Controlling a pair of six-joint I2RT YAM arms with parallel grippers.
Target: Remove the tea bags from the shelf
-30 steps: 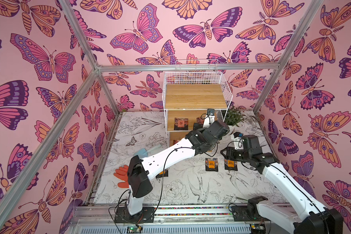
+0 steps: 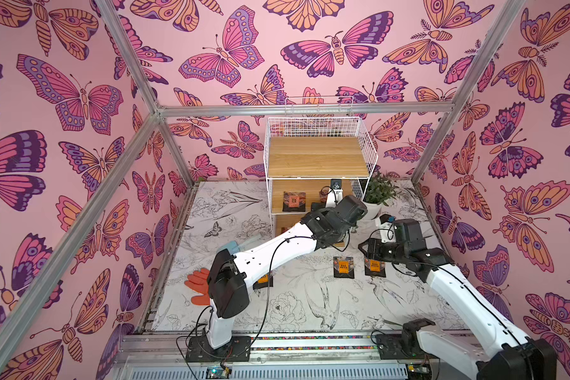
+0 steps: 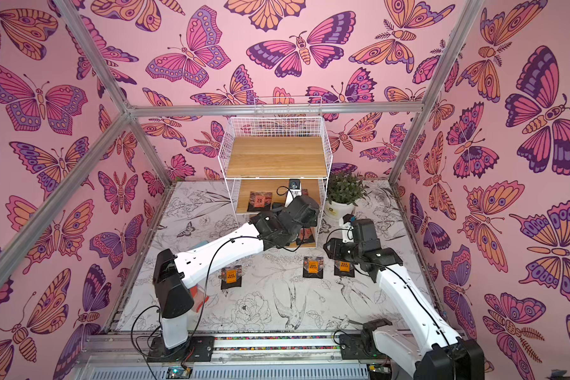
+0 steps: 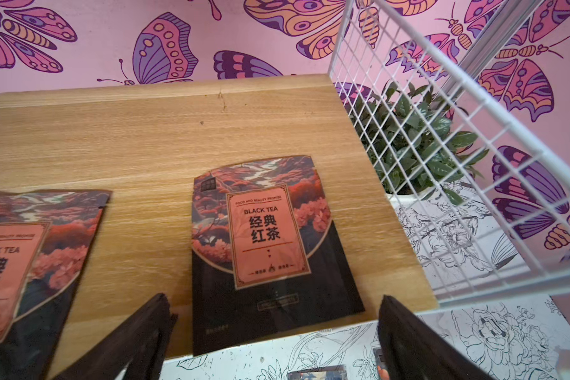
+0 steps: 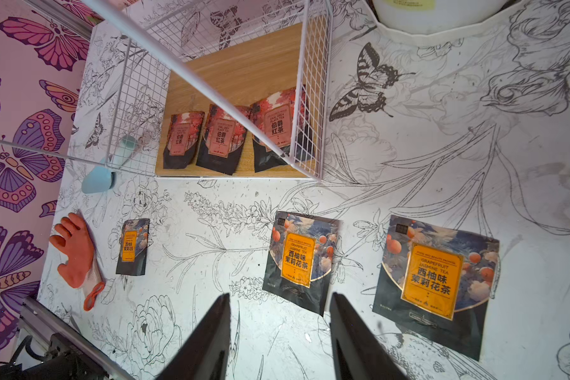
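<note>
In the left wrist view, a pink-and-black black tea bag (image 4: 269, 247) lies at the right front of the middle wooden shelf (image 4: 152, 158). Another black tea bag (image 4: 28, 272) is partly cut off on its left. My left gripper is open, its fingers spread wide to either side of the right bag and apart from it. Down on the lowest shelf, the right wrist view shows three reddish tea bags, one of them a middle bag (image 5: 221, 139). Fingers apart and empty, my right gripper hangs over the table.
Three orange-labelled tea bags lie on the table: a right one (image 5: 433, 285), a middle one (image 5: 299, 259) and a left one (image 5: 133, 247). The top shelf (image 2: 316, 157) is bare. A potted plant (image 2: 378, 190) stands right of the wire rack.
My left gripper has shifted slightly to the left in front of the middle shelf. The right arm shows no visible movement, and the bags on the table lie where they were.
</note>
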